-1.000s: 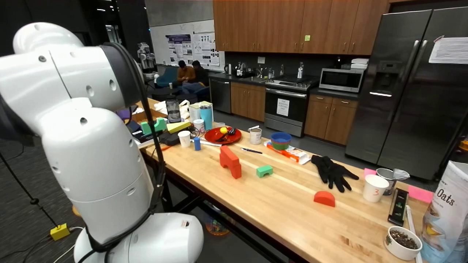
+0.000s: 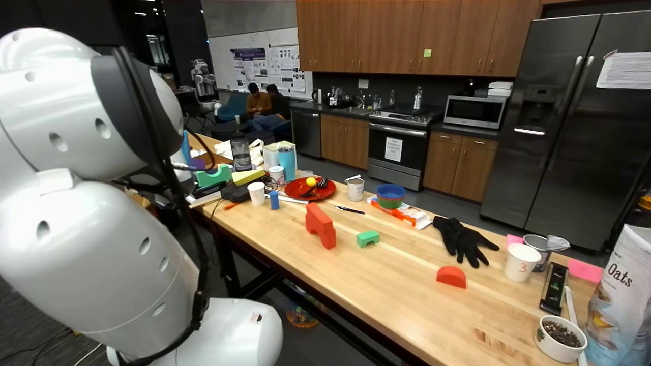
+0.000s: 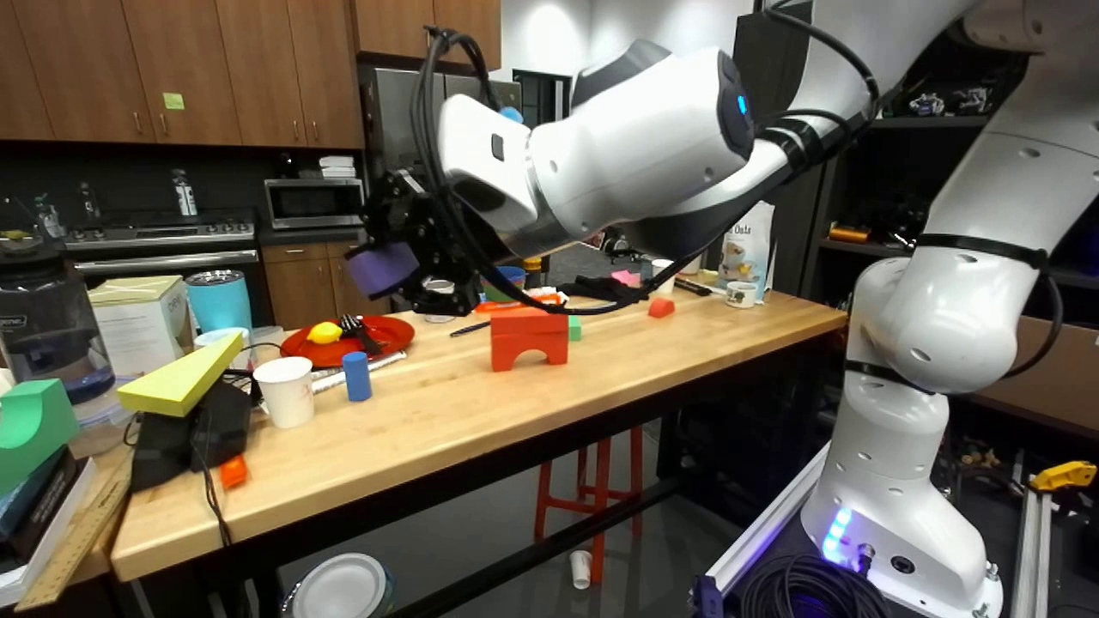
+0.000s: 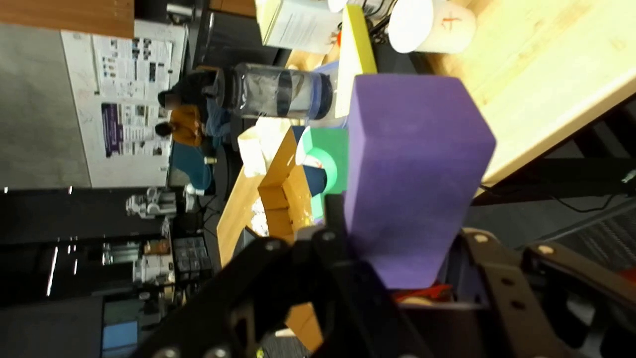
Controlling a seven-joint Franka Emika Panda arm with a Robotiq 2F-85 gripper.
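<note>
A purple block (image 4: 411, 167) is held in my gripper (image 3: 420, 263), which is shut on it. In exterior view 2 the block (image 3: 382, 269) hangs in the air, tilted, above the table's far side as seen there. The wrist view has it large in the middle, its lower end between the dark fingers. Only a sliver of the purple block (image 2: 198, 163) shows behind the arm in exterior view 1. On the table stand a red arch block (image 2: 320, 225), a small green block (image 2: 367, 238) and a red half-round block (image 2: 451, 277).
Near the table's left end in exterior view 1 are a green arch (image 2: 213, 176), a yellow wedge (image 2: 247, 177), a blue cylinder (image 2: 274, 200), a paper cup (image 2: 257, 193) and a red plate (image 2: 311, 188). The front middle of the table (image 2: 390, 286) is bare.
The arm has shifted in exterior view 1, its upper part now lower and nearer the camera. The purple block shows slightly farther right. Table objects look unmoved.
</note>
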